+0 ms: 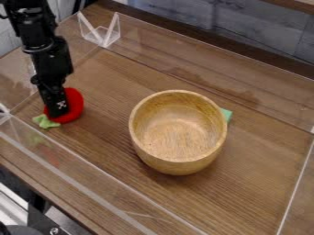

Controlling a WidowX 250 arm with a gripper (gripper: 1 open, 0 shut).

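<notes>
My gripper is at the left, its dark body reaching down over a round red object. Its fingers are at the red object's upper left side; whether they hold it cannot be told. A small light green item lies just below the red object, partly under it.
A large tan bowl stands right of centre, with a green item behind its right side. The wooden table is mostly clear at the back and right.
</notes>
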